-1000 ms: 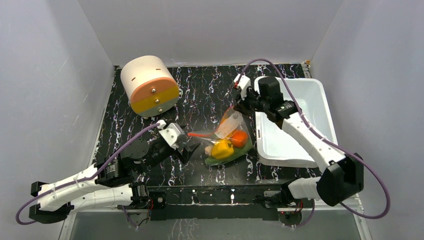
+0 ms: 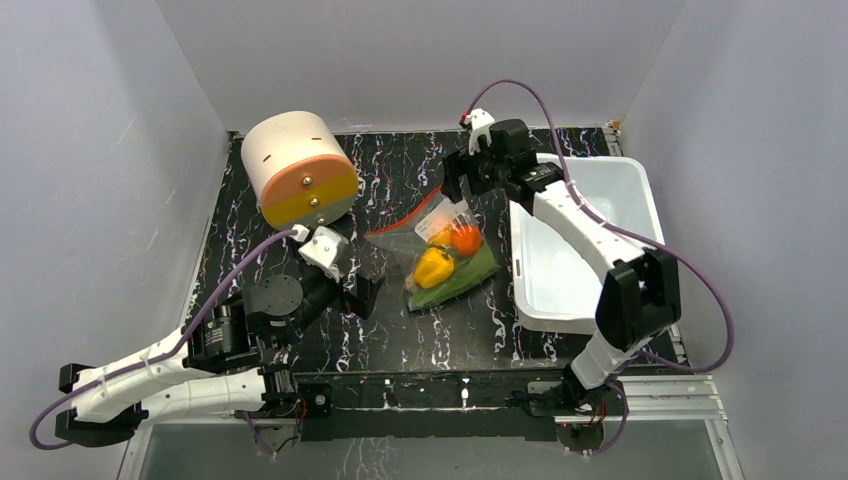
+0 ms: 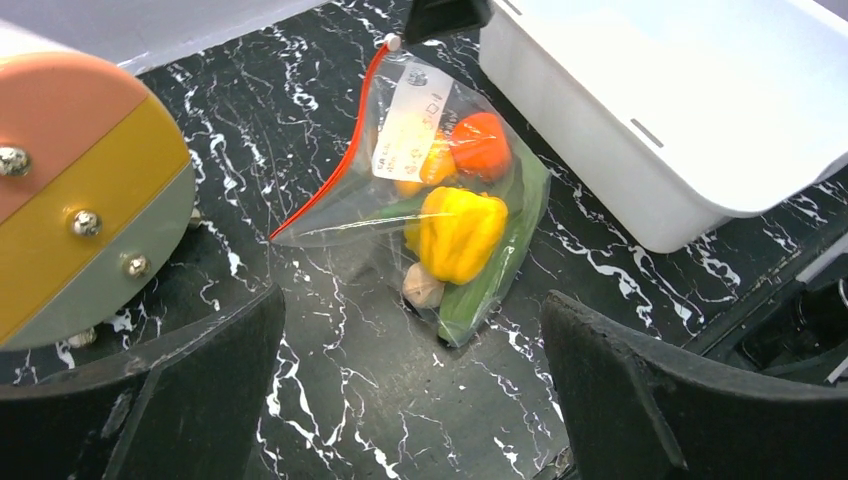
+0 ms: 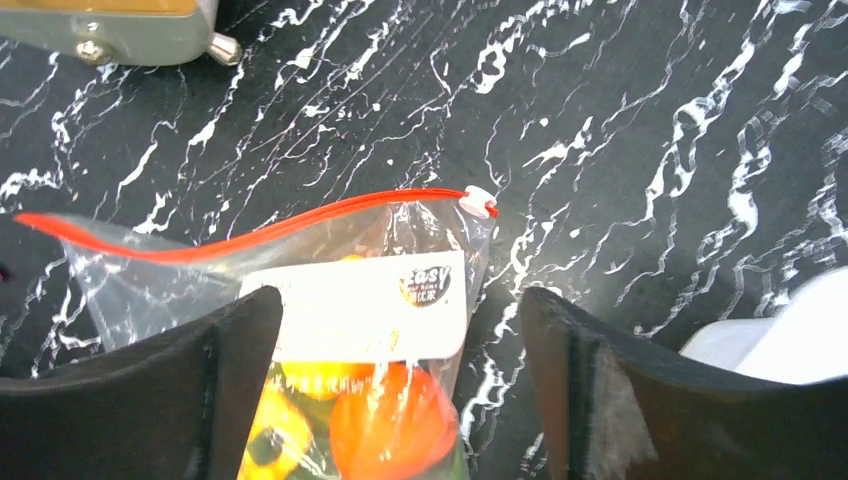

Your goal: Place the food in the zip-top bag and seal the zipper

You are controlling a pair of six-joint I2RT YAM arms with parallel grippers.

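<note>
The clear zip top bag (image 2: 405,240) lies on the dark table with its red zipper edge (image 3: 352,150) toward the back left. Inside are a yellow pepper (image 3: 462,236), an orange pepper (image 3: 480,146), a second yellow-orange pepper (image 4: 277,430), green leaves (image 2: 462,282) and a pale round item (image 3: 422,287). A white slider (image 4: 478,201) sits at the right end of the zipper. My right gripper is open over the label end, its fingers apart with nothing gripped. Left of the bag, my left gripper is open and empty.
A white bin (image 2: 535,270) stands close on the bag's right. At the back left sits a barrel-shaped container (image 2: 290,160) with a coloured, studded front. Bare marble-patterned table (image 2: 400,170) shows behind the bag and in front of it.
My right gripper was shut at the right end of the zipper; now it has opened. The bag's zipper edge has straightened and settled toward the back left. My left gripper has shifted slightly left.
</note>
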